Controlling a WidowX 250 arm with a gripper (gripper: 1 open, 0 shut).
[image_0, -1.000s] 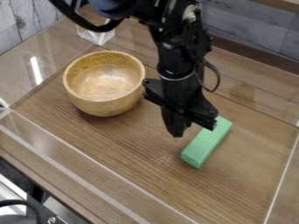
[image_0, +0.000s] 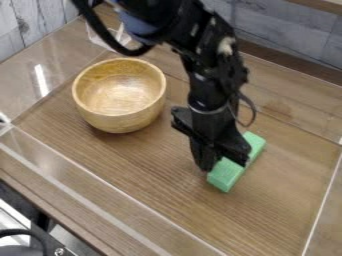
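Note:
My black gripper (image_0: 214, 150) reaches down from the top to the right of center, its tip low over the left part of a green rectangular block (image_0: 233, 172) on the wooden table. It looks shut, and nothing shows held in it; whether the tip touches the block is unclear. A round yellow-tan bowl (image_0: 119, 92) sits to the left of the arm.
The wooden table (image_0: 120, 185) is clear in front and to the right. A small pale object (image_0: 110, 32) stands at the back left. Black cables (image_0: 27, 235) lie at the lower left corner, and a wall runs along the back.
Over the last second my gripper has moved down and slightly right onto the green block. The block and bowl show no clear movement.

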